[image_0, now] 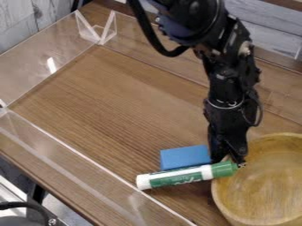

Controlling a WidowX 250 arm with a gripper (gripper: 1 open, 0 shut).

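A black robot arm reaches down from the top, its gripper (234, 157) low at the left rim of a yellow bowl (266, 199), just behind the right end of a green and white marker (177, 177). The fingertips are partly hidden by the marker and rim, so I cannot tell what, if anything, is between them. A blue block (183, 155) lies on the wooden surface just behind the marker.
The wooden table (101, 106) is clear across its middle and left. A transparent barrier runs along the left and front edges. A white wall stands at the back.
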